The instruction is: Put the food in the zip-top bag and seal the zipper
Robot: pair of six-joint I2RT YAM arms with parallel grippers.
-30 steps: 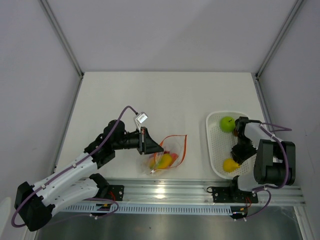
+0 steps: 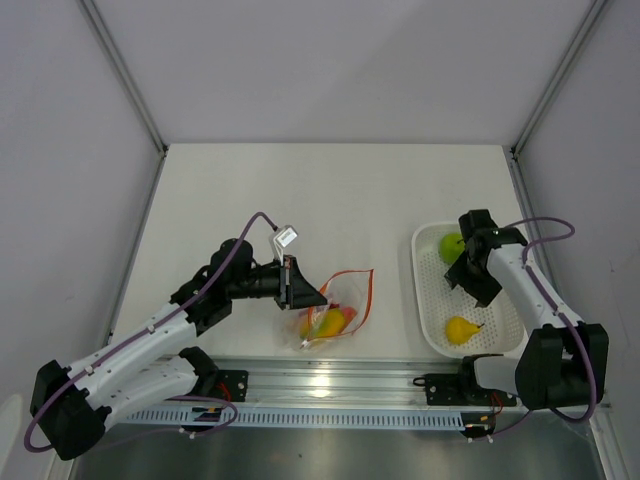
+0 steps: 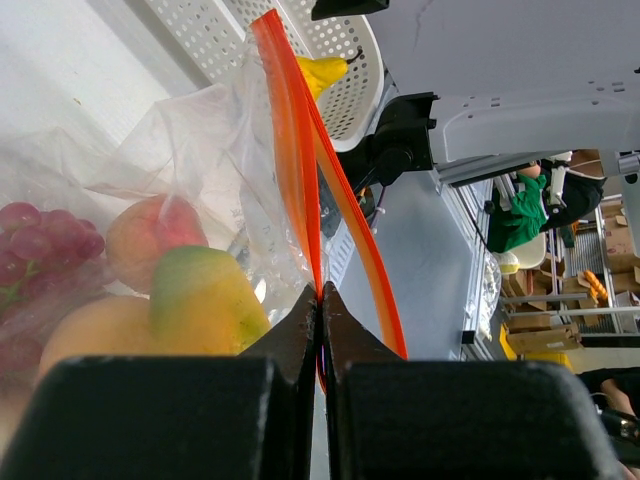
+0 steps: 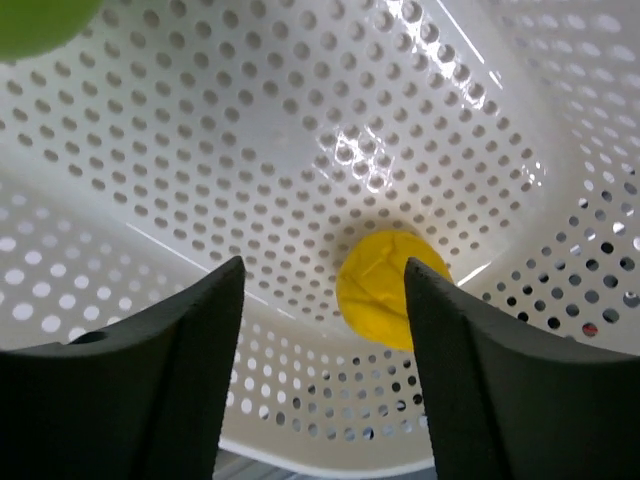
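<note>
The clear zip top bag (image 3: 205,140) with its orange zipper edge (image 3: 290,150) lies by the table's front, holding grapes (image 3: 45,250), a peach (image 3: 150,240) and a yellow-green mango (image 3: 205,305). My left gripper is shut on the bag's orange edge, and the mouth gapes on its right side. Inside the white perforated basket (image 2: 424,310) are a yellow pear (image 2: 460,330) and a green apple (image 2: 451,247). Over the basket hangs my right gripper, its fingers apart and nothing between them. The pear (image 4: 383,285) shows below and partly behind the right finger.
Most of the white table (image 2: 300,200) behind the bag and between bag and basket is bare. Along its front runs a metal rail (image 2: 320,375). The basket's wall (image 4: 100,260) rises around the right gripper's work area.
My right gripper closed its fingers at the yellow pear in the basket but didn't get hold of it. My right arm has drawn away from the pear, up and back toward the apple's side of the basket. The pear stays in place. Left arm and bag have not moved.
</note>
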